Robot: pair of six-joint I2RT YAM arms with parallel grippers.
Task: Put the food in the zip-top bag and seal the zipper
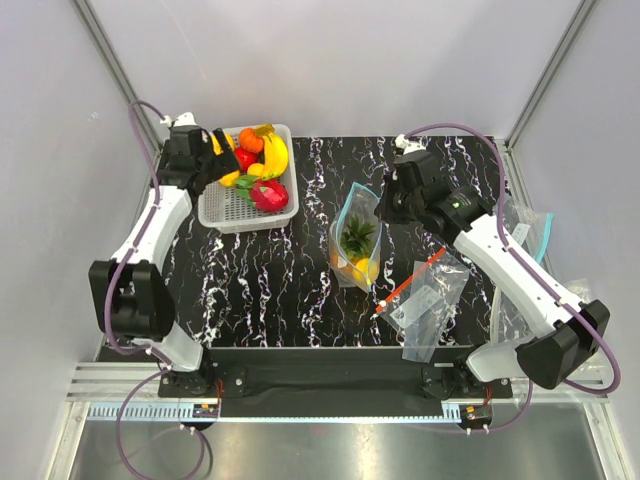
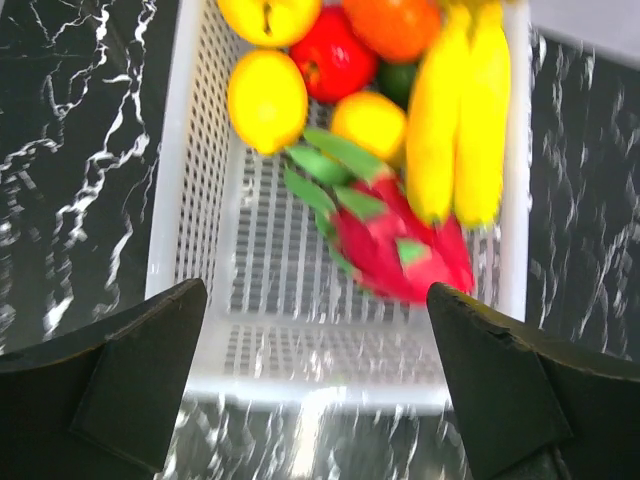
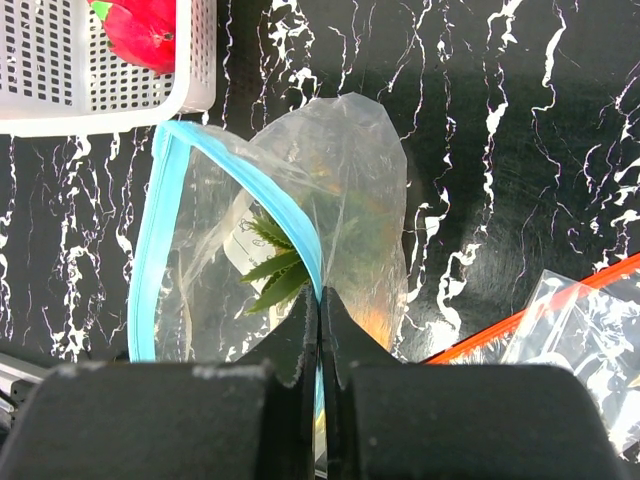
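A white perforated basket [image 1: 220, 215] holds bananas [image 1: 275, 154], dragon fruit [image 2: 400, 255], a red fruit [image 2: 333, 60], orange and yellow fruits [image 2: 266, 100]. My left gripper is open over the basket, nothing between its fingers. A clear zip bag [image 1: 355, 215] with blue zipper stands at the table's middle, holding pineapple leaves [image 3: 275, 270] and yellow-orange fruit [image 1: 365, 268]. My right gripper is shut on the bag's blue rim.
A bag with an orange slider [image 1: 430, 300] lies right of the standing bag; other clear bags [image 1: 535, 235] lie at the far right. The table's front left is bare marble.
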